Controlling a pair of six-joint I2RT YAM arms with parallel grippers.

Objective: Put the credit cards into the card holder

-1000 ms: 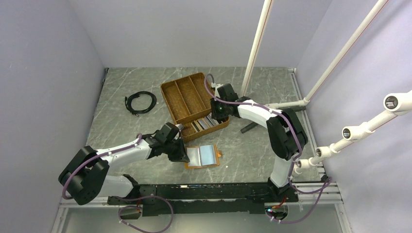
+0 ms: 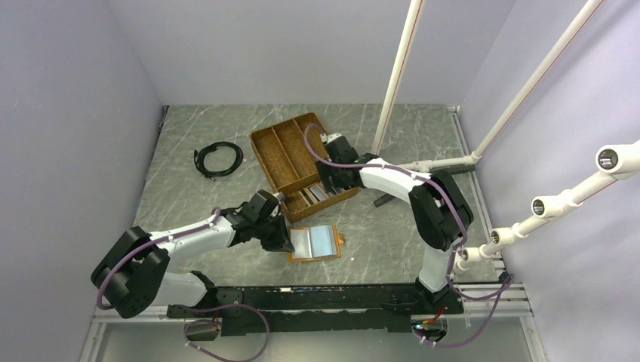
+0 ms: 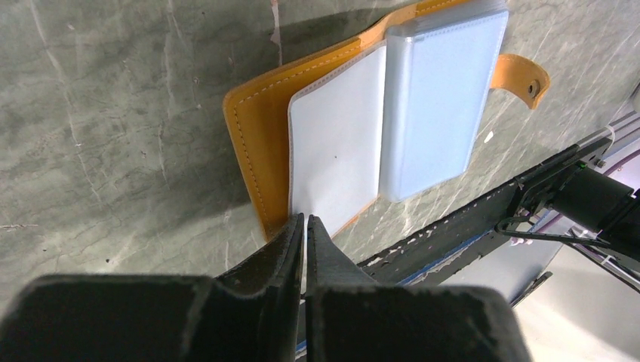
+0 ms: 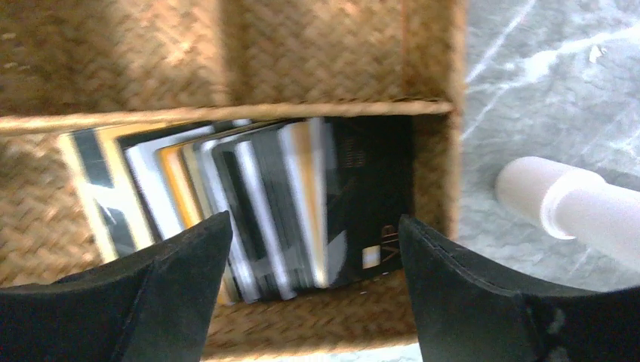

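The card holder [image 3: 256,113], tan leather with stitched edges, lies unfolded on the table, a clear white sleeve [image 3: 340,128] on one side and a pale blue stack of sleeves [image 3: 445,105] on the other. My left gripper has its tips at the near corner of the white sleeve, a narrow gap between them; whether they pinch its edge cannot be told. Over the card compartment, my right gripper stands open, fingers wide apart. Below and between them lie several overlapping cards [image 4: 260,204], with a black card [image 4: 368,188] at the right end.
The brown woven box [image 2: 268,151] has long empty compartments behind the card row, and its divider [image 4: 302,110] and side wall [image 4: 438,173] stand close to my right fingers. A coiled black cable [image 2: 218,157] lies at the back left. Right of the card holder, the table is clear.
The left arm and the card holder show no visible movement.
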